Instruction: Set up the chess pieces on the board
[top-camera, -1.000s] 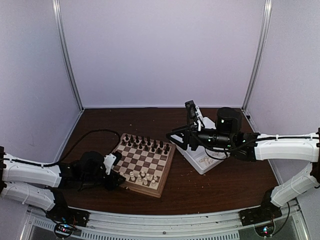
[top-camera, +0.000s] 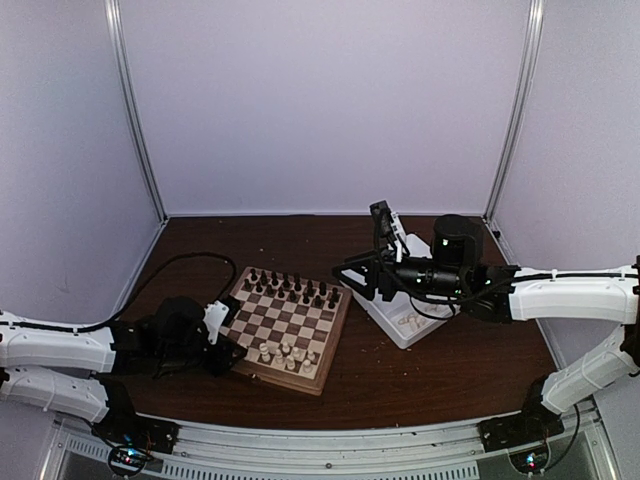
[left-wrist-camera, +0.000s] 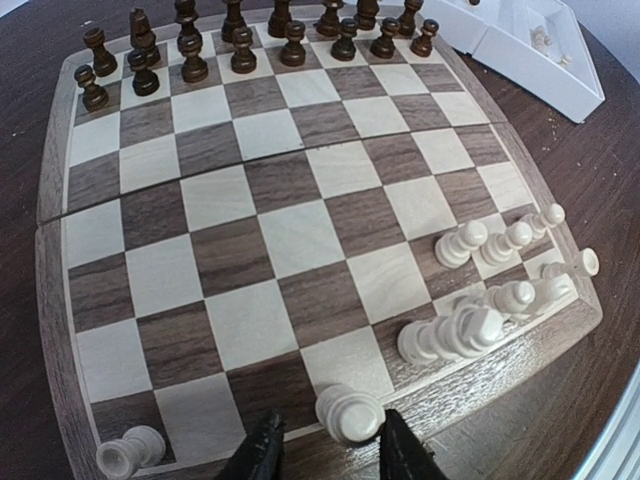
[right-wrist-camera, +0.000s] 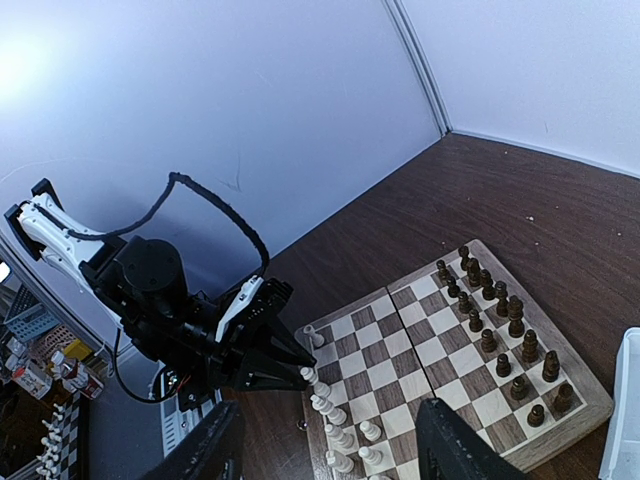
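Observation:
The chessboard (top-camera: 280, 322) has two rows of dark pieces (left-wrist-camera: 242, 50) along its far side. White pieces (left-wrist-camera: 460, 240) stand clustered at the near right, with one white piece (left-wrist-camera: 130, 450) at the near left corner. My left gripper is at the near edge, its fingers part open at either side and just below a white piece (left-wrist-camera: 348, 410); whether they touch it is unclear. My right gripper hangs over the right side of the board and the tray, fingers apart, nothing seen between them.
A white tray (top-camera: 405, 335) with some white pieces inside sits right of the board, partly under my right arm. Bare table (top-camera: 240, 240) lies behind and in front of the board. Walls enclose the back and sides.
My left arm has shifted slightly, a little leftward and up in the top view. The right arm and the pieces show no visible change.

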